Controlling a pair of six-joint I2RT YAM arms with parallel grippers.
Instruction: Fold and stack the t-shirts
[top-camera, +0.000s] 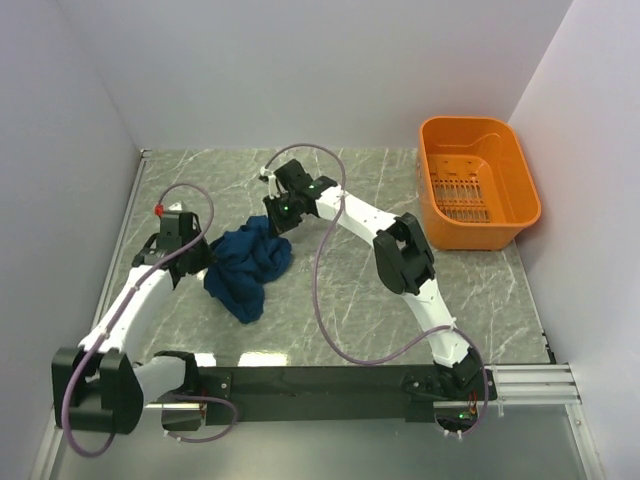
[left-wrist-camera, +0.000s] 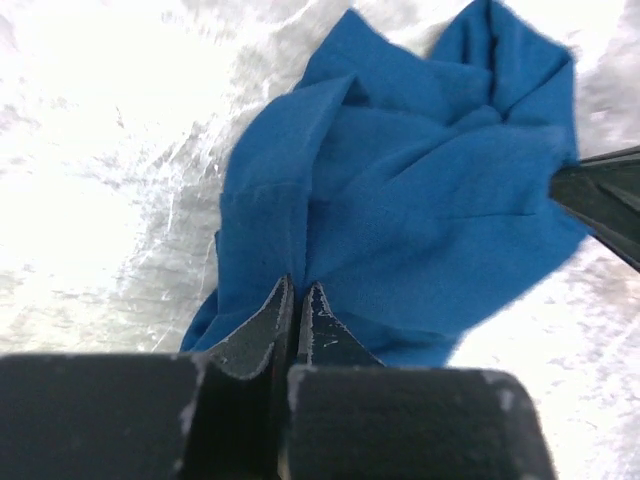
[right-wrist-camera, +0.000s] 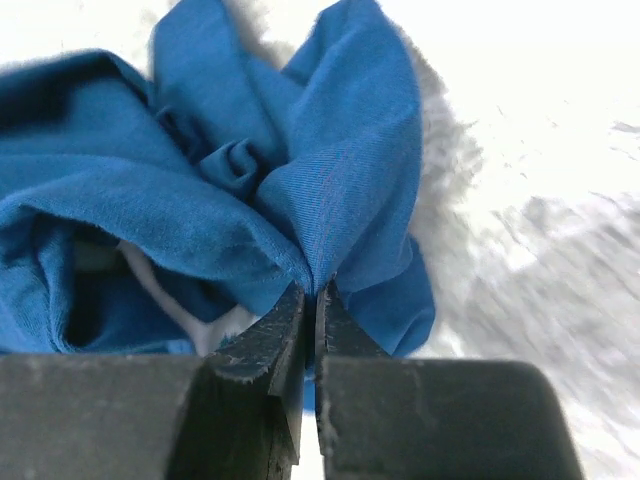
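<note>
A crumpled dark blue t-shirt (top-camera: 244, 272) lies on the left half of the marble table. My left gripper (top-camera: 202, 258) is at its left side, shut; in the left wrist view the cloth (left-wrist-camera: 410, 210) runs right up to the fingertips, and whether any is pinched cannot be seen clearly. My right gripper (top-camera: 275, 225) is at the shirt's upper right, shut on a bunched fold of blue cloth (right-wrist-camera: 340, 190), as the right wrist view shows.
An orange plastic bin (top-camera: 478, 230), empty, stands at the back right of the table. The marble surface (top-camera: 370, 310) is clear in the middle and front right. Walls bound the back and sides.
</note>
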